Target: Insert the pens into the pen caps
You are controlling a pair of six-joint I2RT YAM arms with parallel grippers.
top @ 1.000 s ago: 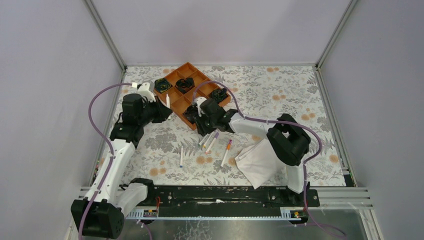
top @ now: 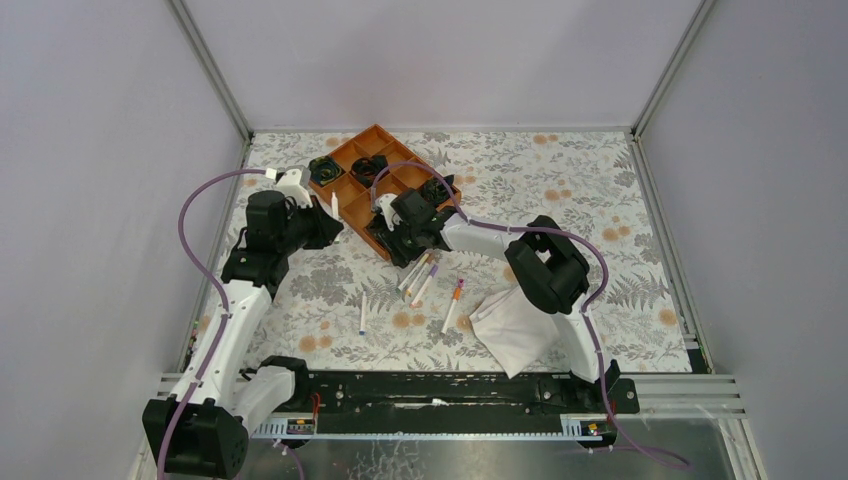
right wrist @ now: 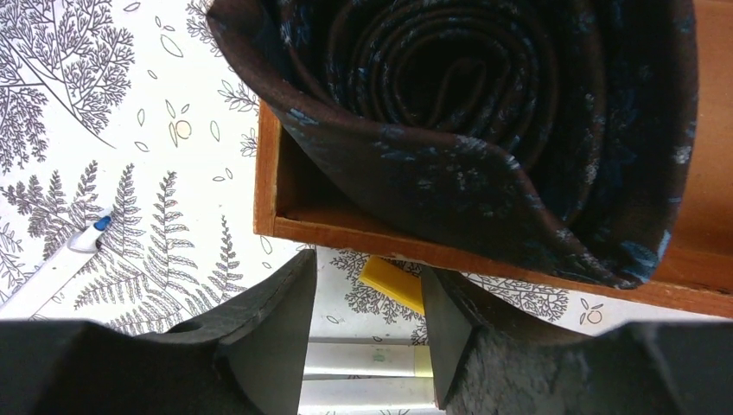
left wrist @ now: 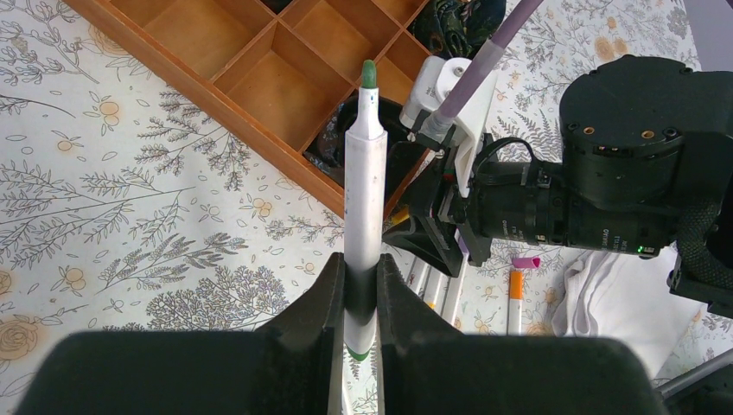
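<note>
My left gripper is shut on a white pen (left wrist: pixel 365 190) held upright, its green tip pointing up the left wrist view, with more green at its lower end. In the top view that pen (top: pixel 335 206) hangs left of the box. My right gripper is open at the box's near edge. A yellow cap (right wrist: pixel 393 285) lies on the cloth against the box's outer wall, below and between its fingers, apparently not gripped. White pens (right wrist: pixel 363 359) lie just below it. In the top view the right arm hides the cap.
The wooden box (top: pixel 352 208) holds dark rolled cloths. A blue-ended pen (top: pixel 363 312) lies alone on the left. An orange pen (left wrist: pixel 516 298) lies beside a pink cap (left wrist: pixel 525 262). A folded white cloth (top: pixel 515 330) is at the right. The far right of the table is clear.
The right arm has shifted left and toward the box's near corner. The left arm, holding its pen, has hardly moved.
</note>
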